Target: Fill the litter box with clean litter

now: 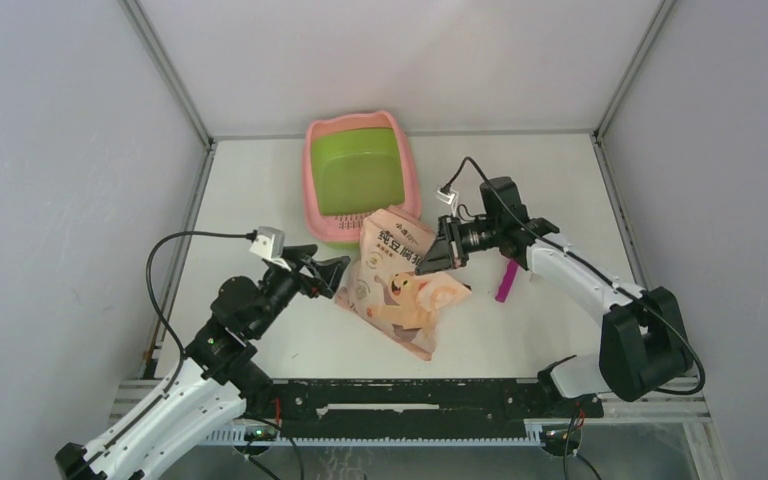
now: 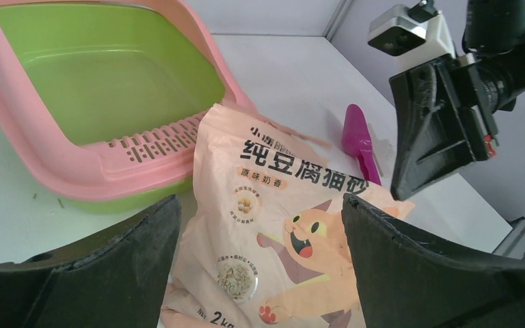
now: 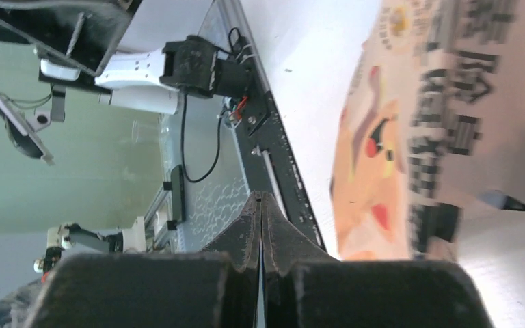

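The pink litter bag (image 1: 393, 288), printed with an orange cat, lies on the table, its upper end by the litter box. The litter box (image 1: 312, 192) has a pink rim and a green inside, with no litter visible in it. My right gripper is shut, nothing between its fingertips; the bag is off to their right. In the left wrist view, my right gripper hovers by the bag's right edge. My left gripper stands open at the bag's left side, its fingers wide apart and the bag (image 2: 280, 232) showing beyond the gap.
A purple scoop (image 2: 357, 130) lies on the table just right of the right gripper, partly hidden by the right arm in the top view. White walls (image 1: 390, 60) close in the back and sides. Bare table (image 1: 245, 190) shows left of the box and at the front right.
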